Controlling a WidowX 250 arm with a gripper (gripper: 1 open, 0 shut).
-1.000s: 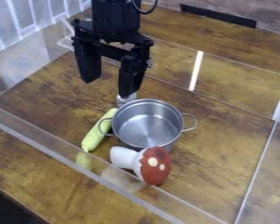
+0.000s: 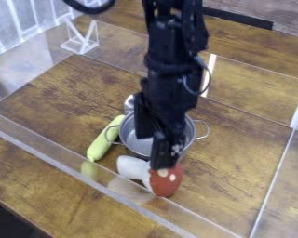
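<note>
The dark robot gripper (image 2: 159, 125) hangs over the middle of the table, open, its body covering much of a silver pot (image 2: 189, 135) with wire handles. Just in front of the pot lies a white object with a red cap, like a toy mushroom (image 2: 164, 182), close below the gripper's fingers. A pale green elongated vegetable (image 2: 104, 139) lies left of the pot. A small white item behind the pot is mostly hidden by the arm.
Clear plastic walls edge the wooden table (image 2: 52, 88) at the front and right. A white rack (image 2: 82, 37) stands at the back left. The table's left side and right middle are mostly bare.
The gripper has come down and toward the front, from above and behind the pot to over it near the mushroom. The objects on the table appear unmoved.
</note>
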